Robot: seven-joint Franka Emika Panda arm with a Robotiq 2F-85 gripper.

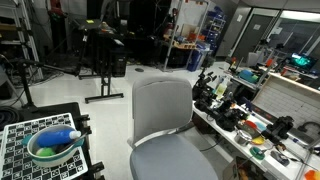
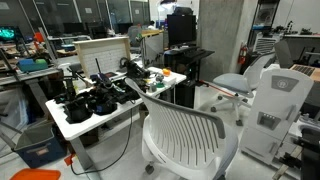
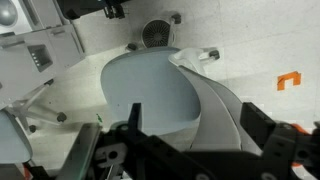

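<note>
A grey swivel chair stands on the floor, its backrest and seat plain in the first exterior view. From the second exterior view its ribbed white back fills the lower middle. Looking down in the wrist view, I see the grey seat and the pale curved top of the backrest below my gripper. The gripper is open, its dark fingers wide apart, and nothing shows held between them. Neither exterior view shows the gripper clearly.
A bowl with blue and other items sits on a grid-topped surface at left. A long white workbench carries many dark tools. Orange tape marks the floor at right. Open floor lies left of the chair.
</note>
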